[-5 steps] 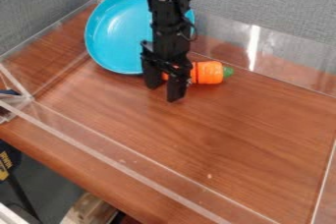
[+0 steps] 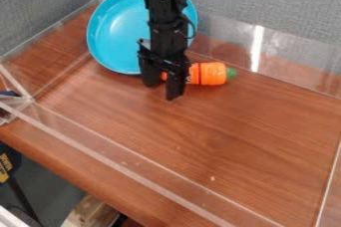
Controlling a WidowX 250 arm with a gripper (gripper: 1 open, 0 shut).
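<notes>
My black gripper (image 2: 163,80) hangs over the wooden surface at the upper middle, its fingers pointing down around the left part of an orange carrot toy (image 2: 209,74) with a green tip. The gripper hides that part of the carrot, so I cannot tell whether the fingers hold it. A blue plate (image 2: 110,34) lies behind and to the left of the gripper, partly covered by the arm.
Clear plastic walls (image 2: 258,48) border the wooden table (image 2: 213,161). The front and right of the surface are empty. Some small objects lie outside the left edge.
The gripper has shifted very slightly to the left. The carrot and plate look almost unmoved.
</notes>
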